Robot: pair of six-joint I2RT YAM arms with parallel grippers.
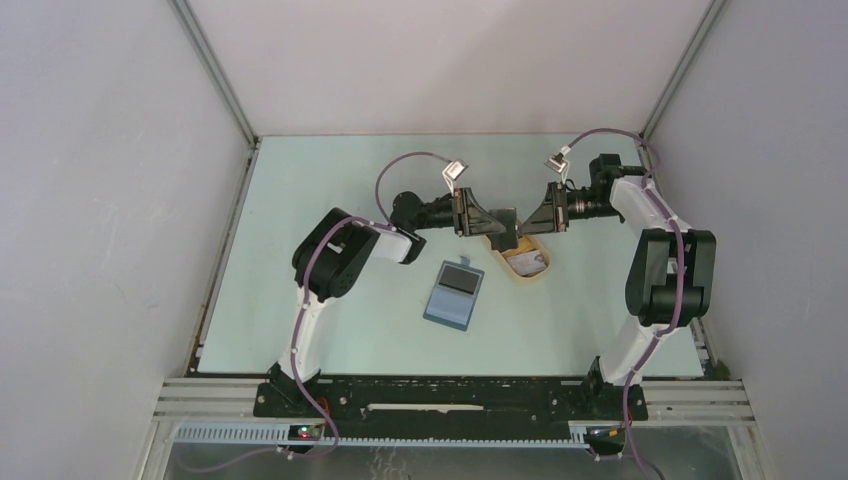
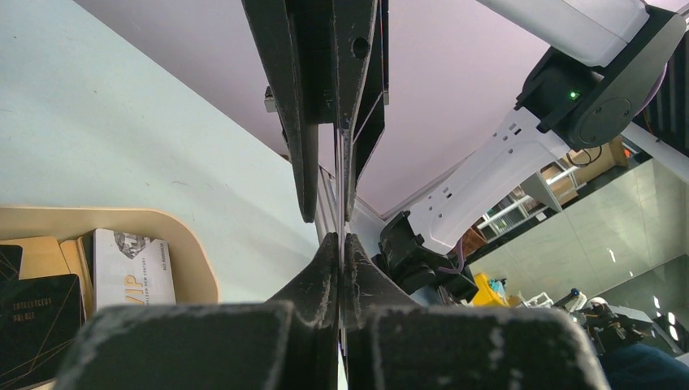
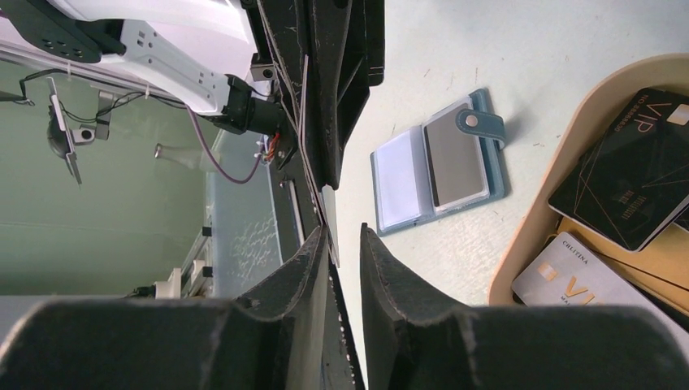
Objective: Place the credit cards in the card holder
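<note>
A dark card point(image 1: 504, 229) is held on edge between my two grippers above the tan tray point(image 1: 543, 260), which holds several black and silver cards point(image 3: 621, 166). My left gripper is shut on the card, which shows as a thin line in the left wrist view. My right gripper is part open at the card's other end, its left finger close against the card's edge; whether it touches I cannot tell. The blue card holder point(image 1: 452, 300) lies open on the table in front of the left gripper, with pale and grey sleeves.
The pale green table point(image 1: 320, 170) is clear around the tray and holder. Both arms reach in from the sides and meet over the tray. The table's edges and walls surround the workspace.
</note>
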